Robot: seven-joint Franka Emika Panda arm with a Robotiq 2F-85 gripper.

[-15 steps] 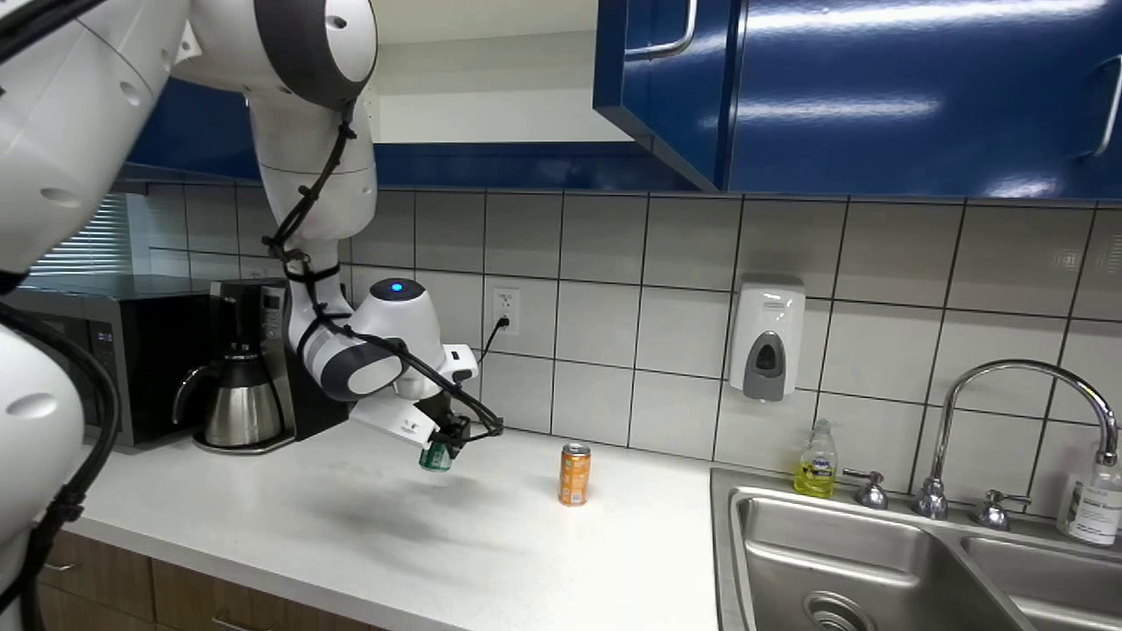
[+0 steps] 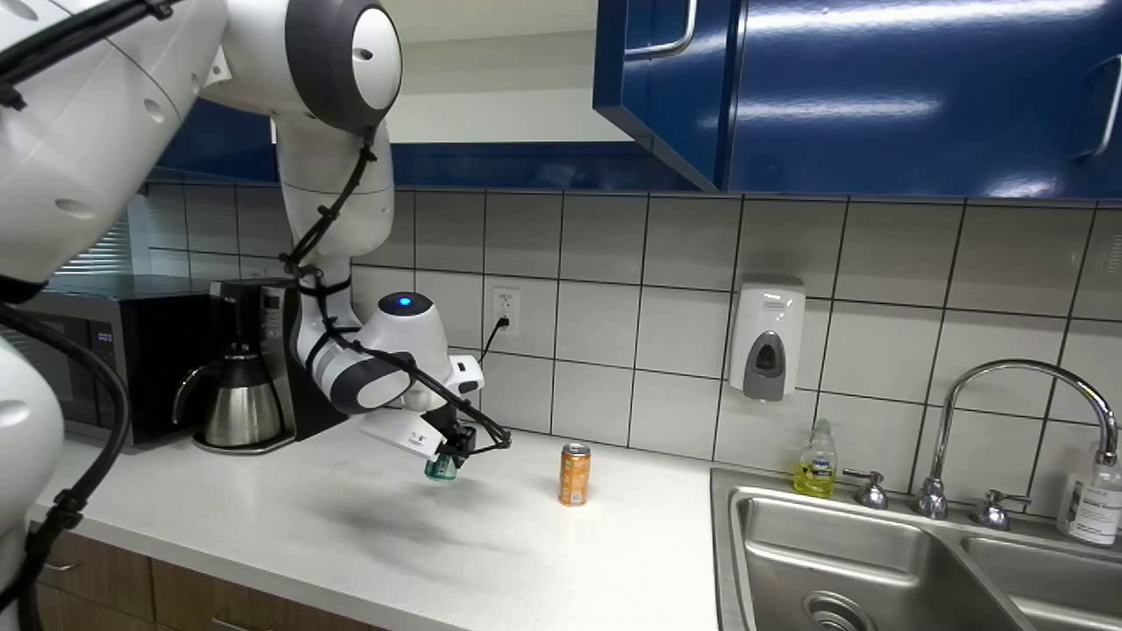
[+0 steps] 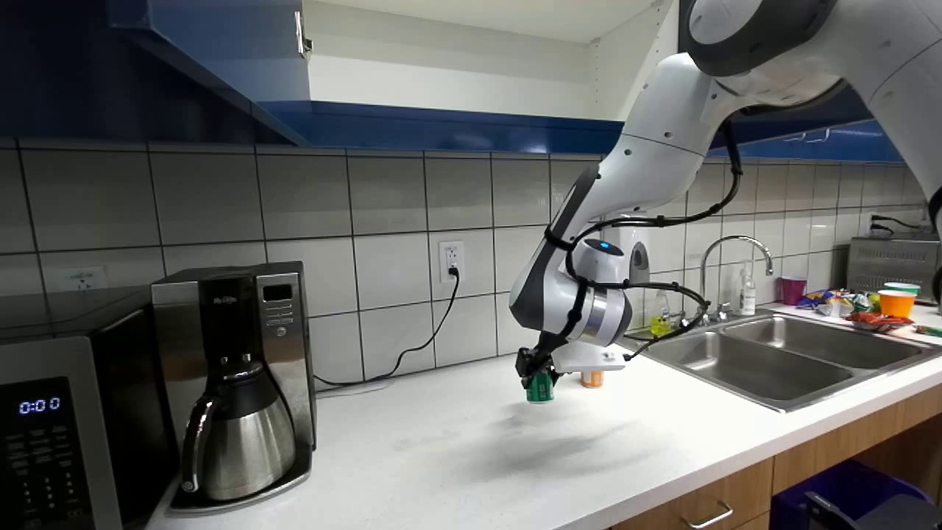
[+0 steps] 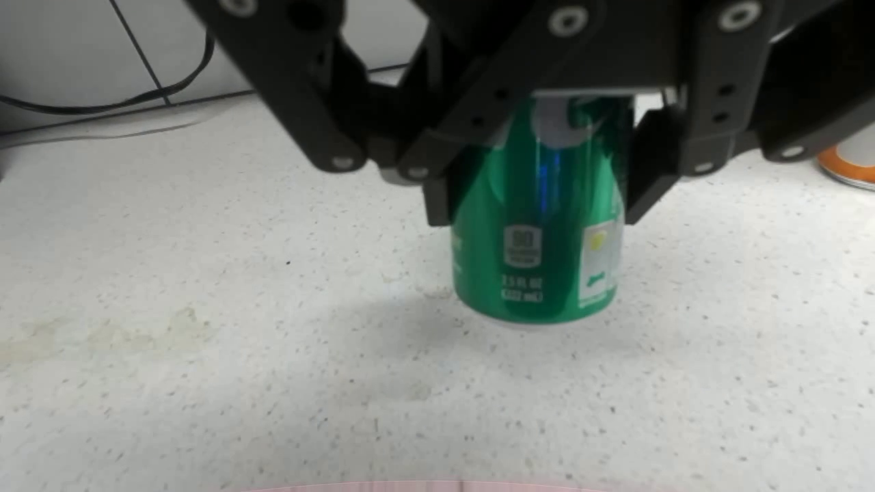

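A small green can (image 4: 537, 246) is clamped between the black fingers of my gripper, which is shut on it. The can's lower half shows below the fingers, upright or nearly so; its top is hidden. In the first exterior view the green can (image 2: 441, 469) hangs just over the white counter, left of an orange can (image 2: 574, 474) standing upright. From the other side, the green can (image 3: 539, 389) hangs to the left of the orange can (image 3: 592, 379), whose upper part the arm covers. The green can's base does not touch the counter.
A coffee maker (image 2: 258, 358) and a microwave (image 3: 53, 424) stand at the left. The sink (image 2: 841, 542) lies to the right, with a soap bottle (image 2: 815, 463) behind it. An open blue cabinet door (image 2: 668, 84) hangs above. The counter's front middle is bare.
The gripper and the green can have moved slightly to the right and down in the first exterior view. The orange can has stayed in place.
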